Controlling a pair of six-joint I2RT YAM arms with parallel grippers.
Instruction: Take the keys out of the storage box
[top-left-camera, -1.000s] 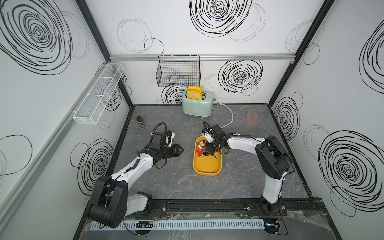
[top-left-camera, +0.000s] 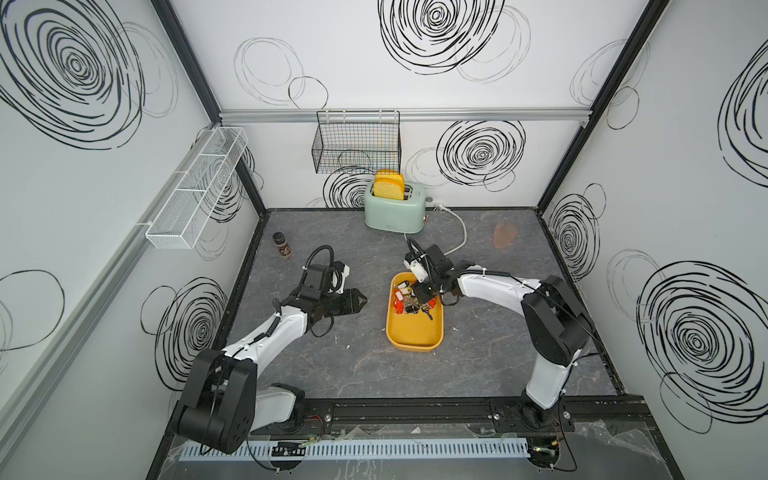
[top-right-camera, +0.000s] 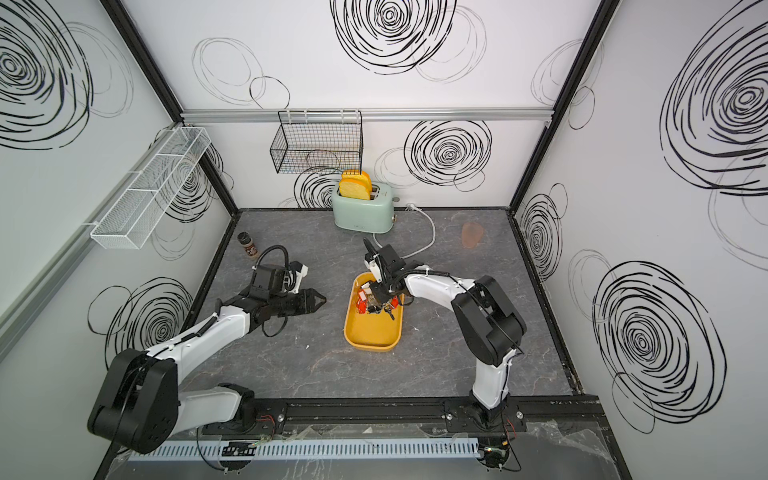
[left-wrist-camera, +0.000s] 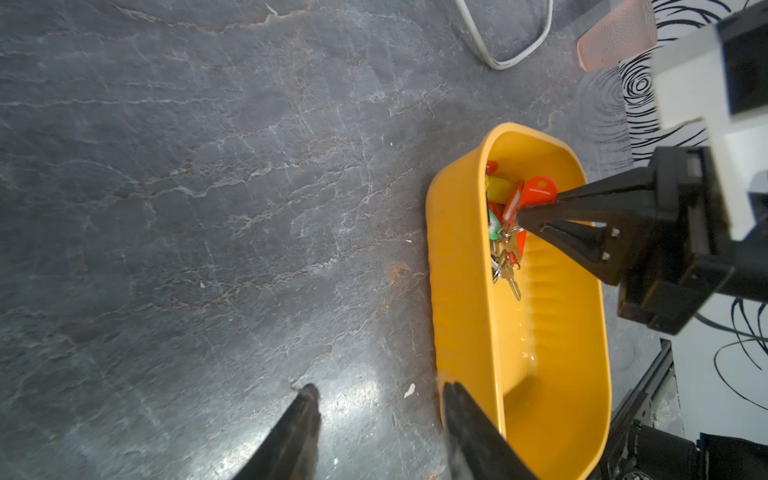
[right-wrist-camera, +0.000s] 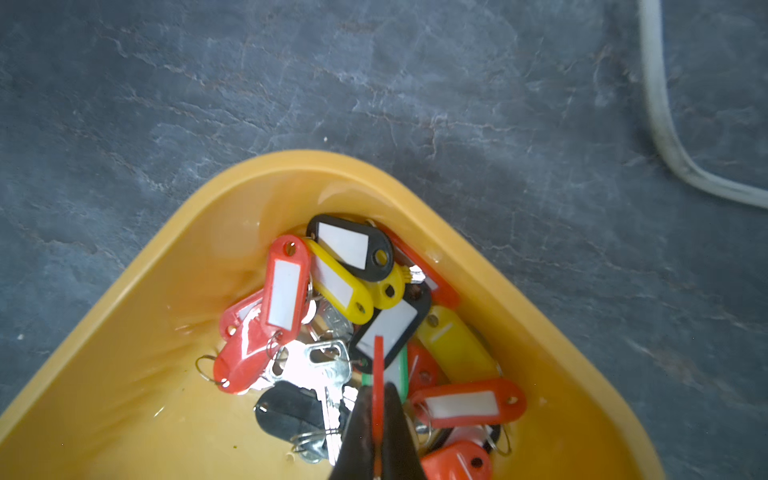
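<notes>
The orange-yellow storage box (top-left-camera: 413, 344) stands mid-table, keys with red, black, yellow and green tags heaped at its far end. In the right wrist view my right gripper is shut on a red key tag (right-wrist-camera: 378, 360), seen edge-on between its fingertips. Below the tag, its key is hidden by the fingers. Still inside the box lie other pieces, among them a yellow tag (right-wrist-camera: 456, 348), a black tag (right-wrist-camera: 350, 244) and a red tag (right-wrist-camera: 285, 289). My left gripper hangs open and empty over the bare table, left of the box.
Behind the box stands a green toaster (top-left-camera: 395, 212) with toast in it; its white cord (top-left-camera: 457, 228) curves beside it. A spice jar (top-left-camera: 281, 245) is at the back left. The table is clear between the left gripper and the box.
The left arm stays put.
</notes>
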